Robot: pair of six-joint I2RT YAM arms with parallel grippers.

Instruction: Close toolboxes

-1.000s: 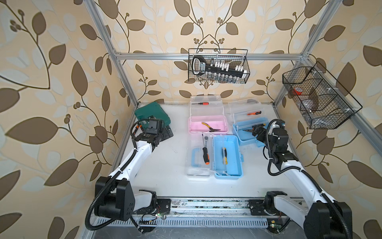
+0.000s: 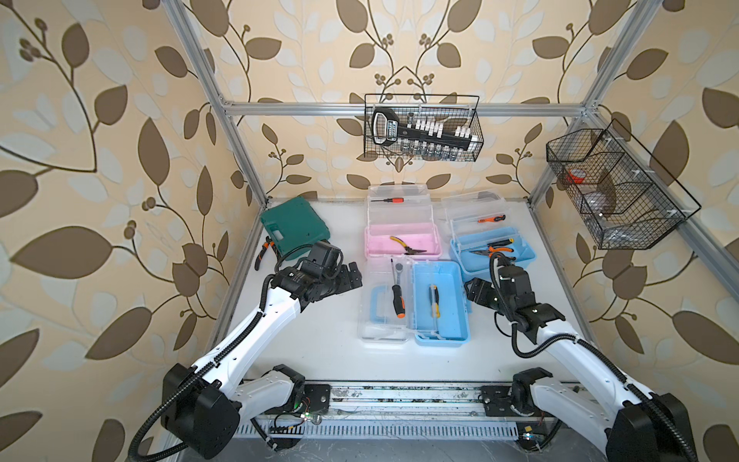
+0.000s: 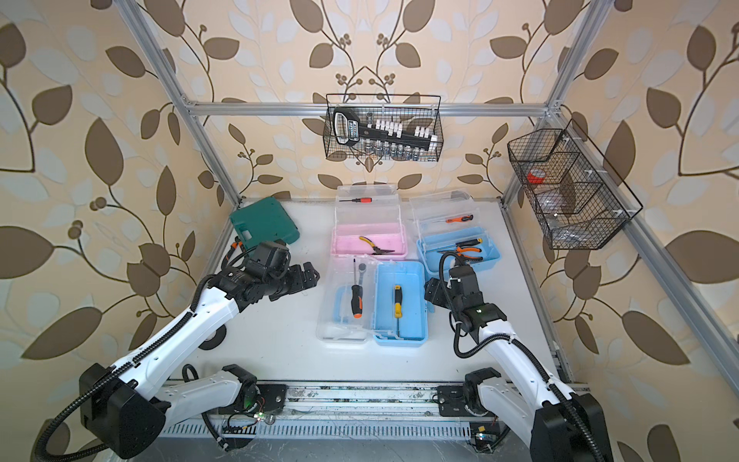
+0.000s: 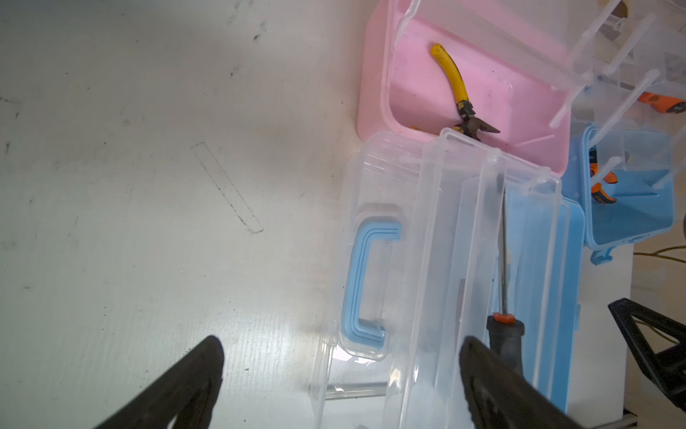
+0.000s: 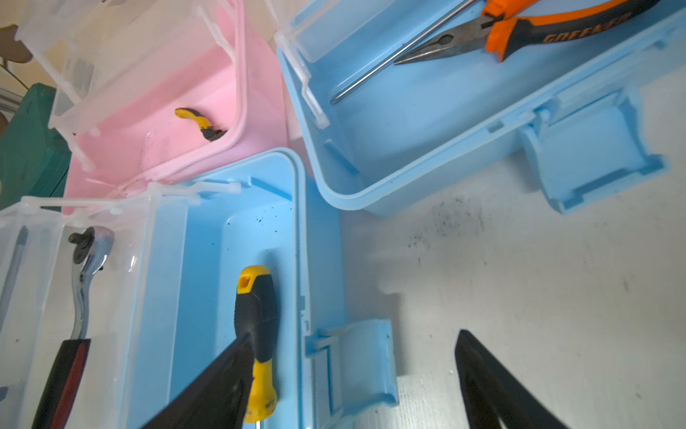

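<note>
Three toolboxes stand open: a pink one [image 2: 377,242] at the back with pliers, a blue one [image 2: 519,260] at back right with pliers, and a front blue one [image 2: 454,323] holding a yellow screwdriver [image 5: 263,329]. The front box's clear lid [image 4: 357,300] lies folded out leftward, with an orange-black screwdriver [image 2: 398,300] in it. My left gripper [image 2: 351,277] is open left of that lid, nothing between its fingers. My right gripper [image 2: 477,291] hangs beside the front box's right wall, over its latch, apparently part open and empty.
A green case [image 2: 300,219] lies at back left, with tools beside it. Wire baskets [image 2: 423,150] hang at the back and right. The table [image 2: 292,346] is clear at front left except for a black round object.
My left gripper has moved right toward the front box's lid. My right gripper moved from the back-right box toward the front and slightly left.
</note>
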